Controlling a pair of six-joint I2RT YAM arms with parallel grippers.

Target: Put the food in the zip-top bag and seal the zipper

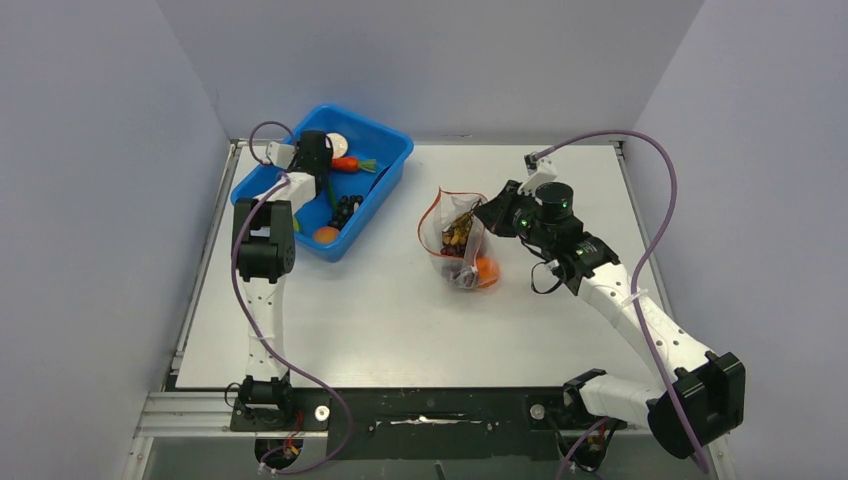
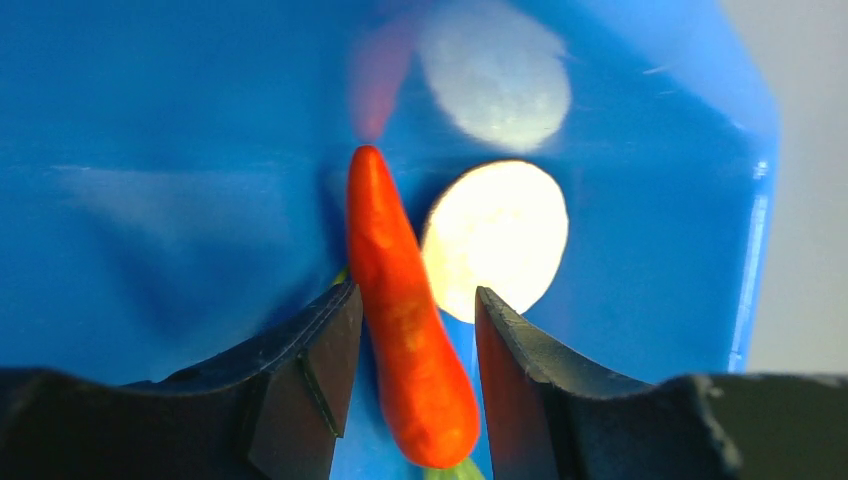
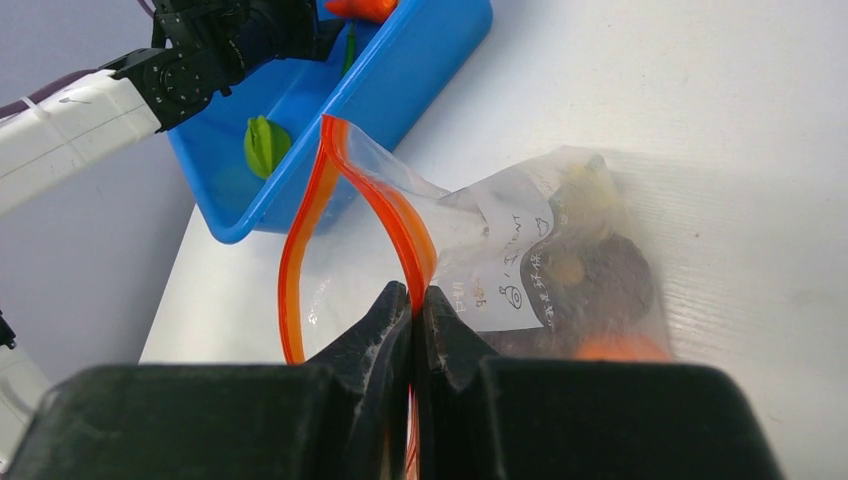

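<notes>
A blue bin (image 1: 370,215) on the left holds a carrot (image 1: 346,164), a round white slice (image 2: 495,230), dark grapes (image 1: 344,210), an orange-coloured round item (image 1: 325,235) and green items. My left gripper hangs over the bin, part open, the carrot below and between its fingertips; whether it touches is unclear. The clear zip bag (image 3: 520,230) with orange zipper stands mid-table, with several foods inside, including something orange (image 1: 487,270). My right gripper is shut on the bag's rim, whose mouth gapes toward the left.
The white table (image 1: 370,330) is clear in front of the bin and bag and behind the bag. Grey walls bound it at the sides and back.
</notes>
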